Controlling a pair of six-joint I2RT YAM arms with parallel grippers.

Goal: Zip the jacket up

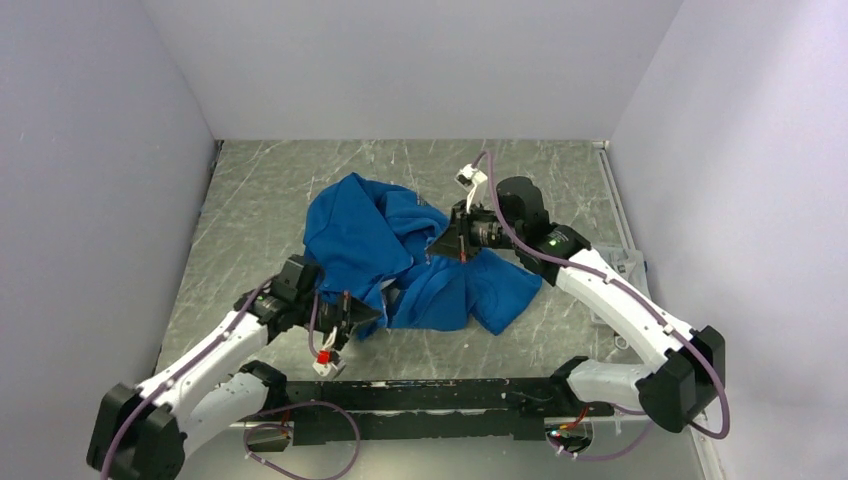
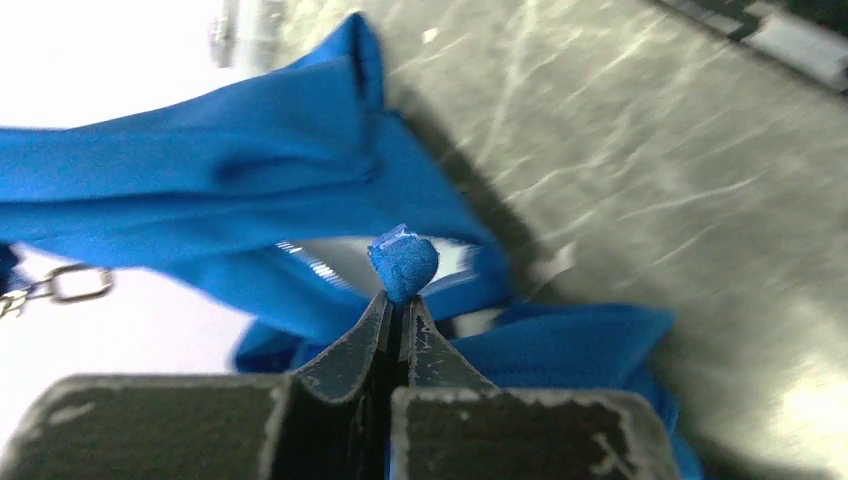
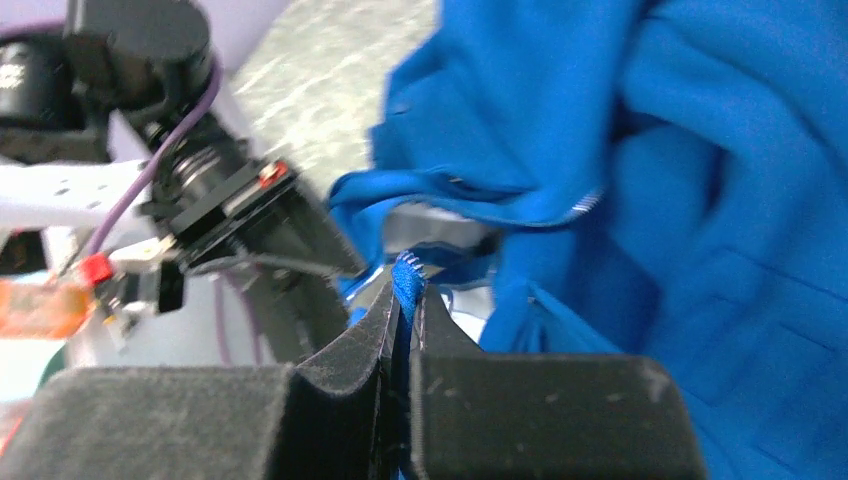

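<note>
A blue jacket (image 1: 350, 230) lies crumpled on the grey marble table. My left gripper (image 1: 370, 312) is low at the jacket's front edge; in the left wrist view it (image 2: 398, 300) is shut, with a blue fabric tip at its fingertips. My right gripper (image 1: 432, 250) is over the jacket's middle; in the right wrist view it (image 3: 408, 300) is shut on a thin blue piece of the jacket. Parts of a zipper (image 3: 585, 205) show along folds; how far it is joined I cannot tell.
Bare table (image 1: 250, 200) surrounds the jacket. A clear plastic item (image 1: 625, 262) lies at the right edge. Pale walls stand at the back and sides, and a dark rail runs along the front.
</note>
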